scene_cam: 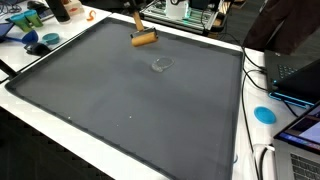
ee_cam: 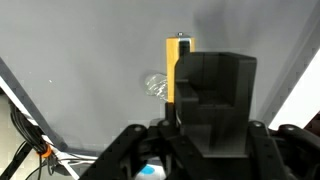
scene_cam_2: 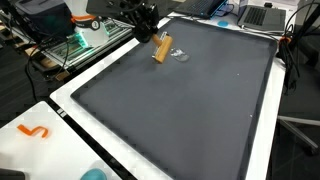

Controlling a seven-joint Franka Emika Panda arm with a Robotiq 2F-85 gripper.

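Observation:
My gripper [scene_cam_2: 156, 38] is at the edge of the grey board, shut on an orange block [scene_cam_2: 163, 49]. In exterior view 1 the long orange block [scene_cam: 145, 39] shows near the board's far edge, with the arm coming in from above it. The wrist view shows one end of the block [ee_cam: 177, 50] sticking out past the black gripper body, which hides the rest of it and the fingertips. A clear, round, flat-looking item [scene_cam: 161, 64] lies on the board close to the block.
The grey board [scene_cam: 130, 105] is otherwise bare, with wide free room. A laptop [scene_cam: 297, 160] and a blue disc [scene_cam: 265, 115] stand beyond its right side in exterior view 1. Dark blue utensils [scene_cam: 38, 48] lie at the far left.

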